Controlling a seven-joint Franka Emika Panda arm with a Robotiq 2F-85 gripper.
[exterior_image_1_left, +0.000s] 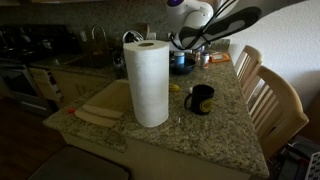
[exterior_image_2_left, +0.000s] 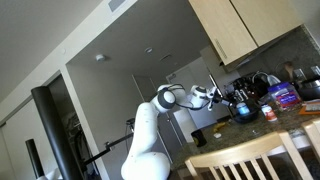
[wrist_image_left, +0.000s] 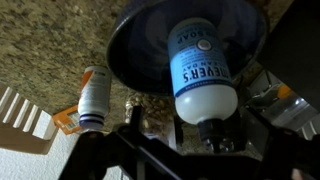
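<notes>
A blue-labelled bottle with a white shoulder and black cap stands in a dark blue bowl. In the wrist view, my open gripper has one finger on either side of the bottle's cap, with gaps visible; contact cannot be told. Exterior view 1 has the gripper by the top of the bottle, at the counter's far end. The arm reaches in from the upper right there. Exterior view 2 also has the bottle and bowl, small and partly hidden.
Beside the bowl stands a small white bottle with a white cap. A paper towel roll and a black mug stand on the near counter. Chairs line its right side.
</notes>
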